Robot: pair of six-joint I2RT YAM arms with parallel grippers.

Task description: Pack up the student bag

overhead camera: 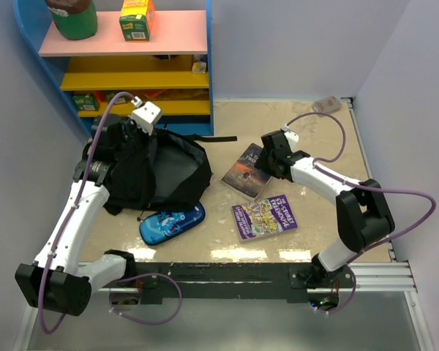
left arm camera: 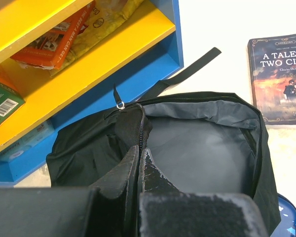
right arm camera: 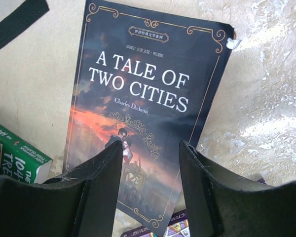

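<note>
The open black bag (overhead camera: 179,175) lies at left on the table, grey lining showing. My left gripper is shut at the bag's zippered top edge; whether fabric is between its tips is unclear. My right gripper stands open over the dark book A Tale of Two Cities (overhead camera: 241,175), which lies flat right of the bag. A purple Treehouse book (overhead camera: 265,217) lies below it. A blue pencil case (overhead camera: 172,225) lies in front of the bag.
A blue shelf unit with yellow shelves (overhead camera: 135,69) holds boxes behind the bag. A small object (overhead camera: 326,104) sits at the back right. The right part of the table is mostly clear.
</note>
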